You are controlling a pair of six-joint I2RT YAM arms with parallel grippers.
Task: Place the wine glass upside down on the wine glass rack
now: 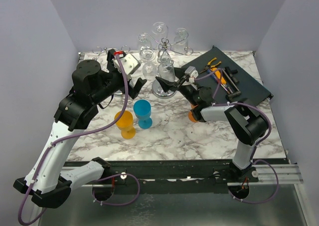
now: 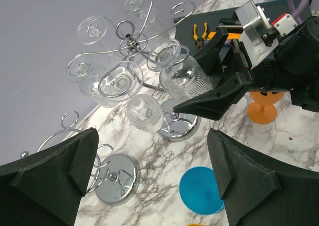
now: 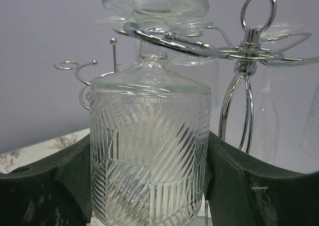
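Note:
A clear ribbed wine glass [image 3: 149, 151] is upside down between the fingers of my right gripper, which is shut on its bowl. In the right wrist view its stem passes through a wire loop of the chrome rack [image 3: 187, 47], and the round foot sits above that loop. Several other clear glasses hang upside down from the same rack [image 1: 163, 50]; their hanging bowls show in the left wrist view. To the left, my left gripper [image 1: 139, 80] stands open and empty, its fingers [image 2: 55, 173] wide apart.
A blue goblet [image 1: 142, 112] and a yellow goblet [image 1: 126, 125] stand on the marble table [image 1: 164, 141]. An orange goblet [image 2: 262, 106] is below the right arm. A second chrome stand [image 2: 117, 178] is at left; tools lie on a dark mat [image 1: 244, 81].

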